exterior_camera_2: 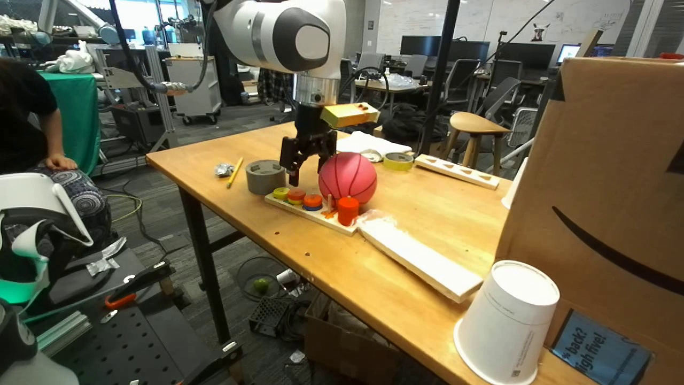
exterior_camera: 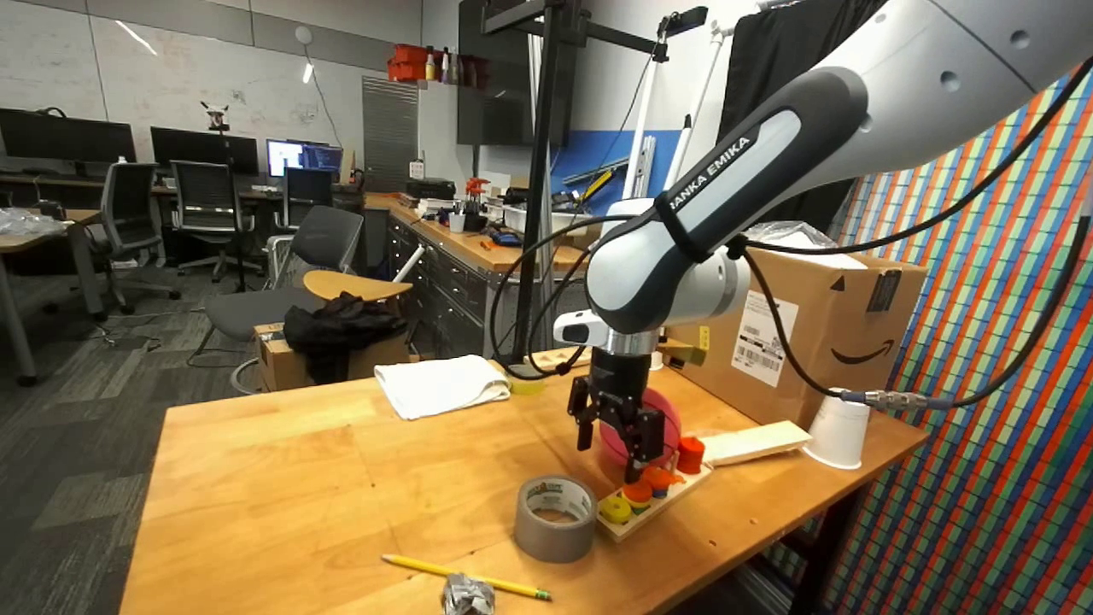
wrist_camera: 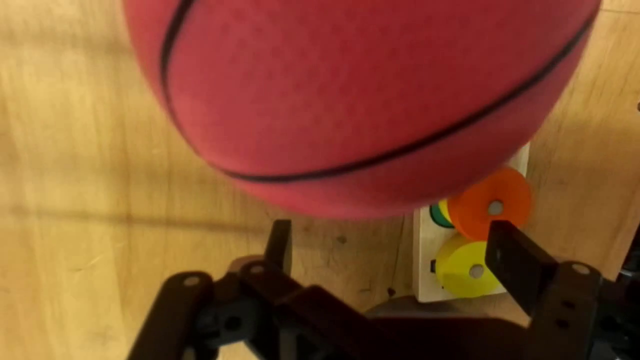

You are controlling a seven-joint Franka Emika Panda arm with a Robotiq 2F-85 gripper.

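Observation:
My gripper [exterior_camera: 612, 456] is open, with nothing between its fingers. It hangs low over the table, in front of the pink ball [exterior_camera_2: 349, 178] in exterior view 1 and left of it in exterior view 2. The ball fills the top of the wrist view, just ahead of the fingertips. A wooden peg board [exterior_camera_2: 308, 215] carries a yellow disc [wrist_camera: 466, 268], orange discs [wrist_camera: 490, 203] and a red cylinder [exterior_camera_2: 348, 210]. In the wrist view the right finger [wrist_camera: 517, 264] hangs over the board's end beside the yellow disc, while the left finger [wrist_camera: 279, 249] is above bare wood.
A grey tape roll [exterior_camera: 555, 519] stands close to the gripper and board. A pencil [exterior_camera: 466, 577] and crumpled foil [exterior_camera: 468, 594] lie near the front edge. The white board [exterior_camera_2: 420, 256], paper cup [exterior_camera_2: 507, 321] and cardboard box [exterior_camera: 820, 328] occupy one side. The table's left is clear.

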